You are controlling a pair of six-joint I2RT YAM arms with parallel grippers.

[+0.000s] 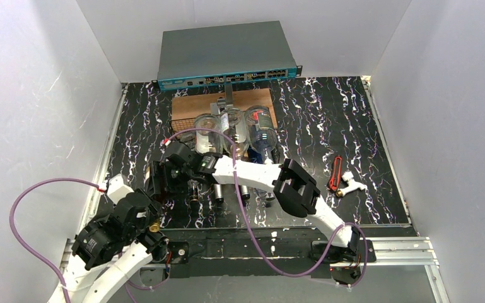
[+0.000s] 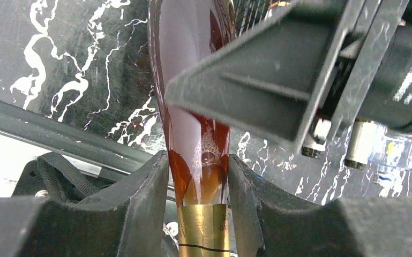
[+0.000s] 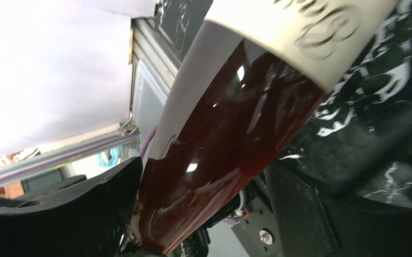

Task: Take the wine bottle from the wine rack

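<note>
My left gripper is shut on the neck of a dark red wine bottle [image 2: 193, 75] with a gold foil band, held over the front left of the mat. My right gripper is around the same bottle, below its cream label [image 3: 305, 37]; whether its fingers press on the glass is unclear. In the top view the bottle is mostly hidden under both grippers. The wine rack area [image 1: 183, 123] stands at the back middle on a wooden board, with clear bottles [image 1: 258, 126] on it.
A red utility knife [image 1: 335, 173] and a white pipe fitting [image 1: 351, 186] lie on the right. A grey network switch [image 1: 224, 47] is at the back. The mat's right side is mostly clear.
</note>
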